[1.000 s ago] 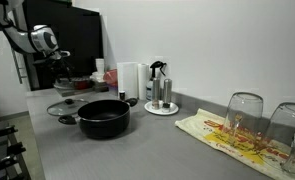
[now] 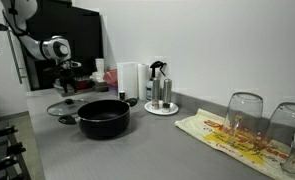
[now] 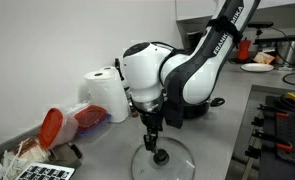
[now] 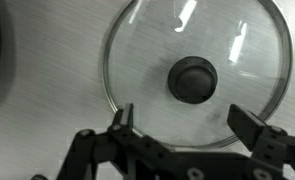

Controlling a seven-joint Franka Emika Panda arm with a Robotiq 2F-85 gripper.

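A round glass lid [image 4: 137,75] with a black knob [image 4: 192,80] fills much of the wrist view and lies flat on the counter. My gripper is open over it. Its fingertips appear at either side below the knob, with nothing between them. In exterior view 2 the gripper [image 3: 149,136] hangs by the lid's knob [image 3: 161,157], with the lid [image 3: 182,170] beneath. A black pot [image 2: 105,120] stands on the counter beside the lid [image 2: 59,108] in exterior view 1. Its dark side barely enters the wrist view at left.
Two upturned glasses [image 2: 244,112] stand on a yellow patterned cloth [image 2: 212,130] to the right. Bottles and grinders [image 2: 156,93] sit on a white plate [image 2: 161,109] by the wall. Open grey counter [image 2: 167,150] lies in front of the pot.
In exterior view 1 the white arm has moved right and turned, and the gripper end has come lower and nearer the lid. Lid and pot have stayed put.
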